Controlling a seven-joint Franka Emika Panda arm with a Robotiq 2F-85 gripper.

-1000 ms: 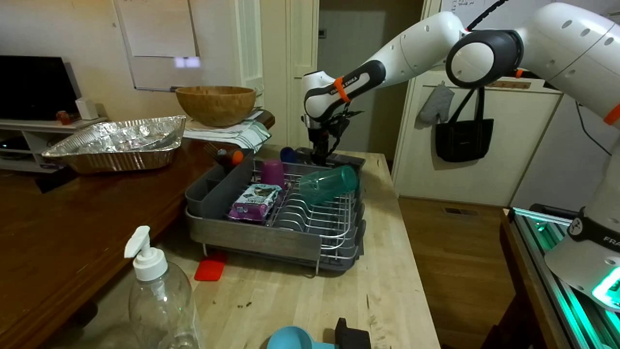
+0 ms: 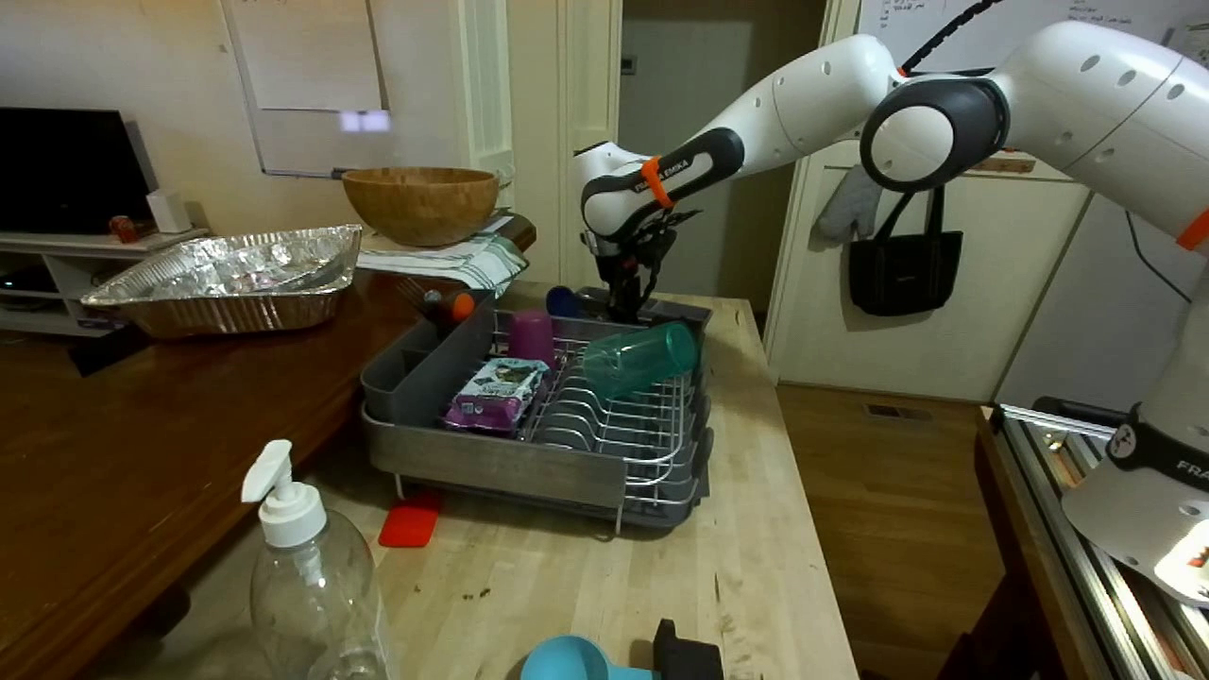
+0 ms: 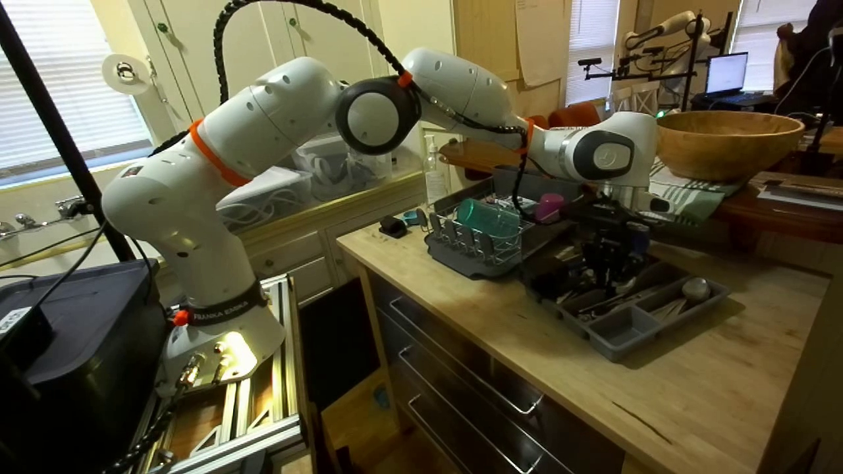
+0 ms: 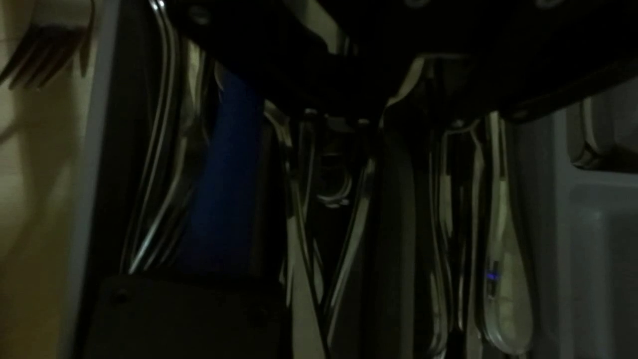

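Observation:
In exterior view 2 my gripper [image 3: 610, 288] points down into a grey cutlery tray [image 3: 632, 347], low among the utensils. Its dark fingers fill the top middle of the wrist view, which is very dim. They look shut around a metal utensil [image 4: 323, 27]; its kind and most of its length are hidden. Below them crossed silver handles [image 4: 303, 287] lie in the middle compartment. Forks [image 4: 170, 227] and a blue handle [image 4: 224, 179] are in the compartment to the left, spoons or knives [image 4: 508, 293] to the right.
The dish rack [image 2: 510, 453] stands close beside the tray, holding a green cup [image 2: 640, 361], a purple cup [image 2: 532, 336] and a purple packet [image 2: 499, 393]. A wooden bowl [image 3: 731, 142] sits behind. The counter [image 3: 711, 395] in front of the tray is clear.
The arm's wrist has shifted slightly left in exterior view 1 and its tilt differs a little, with the gripper still down at the tray. The light on the base went from green to white.

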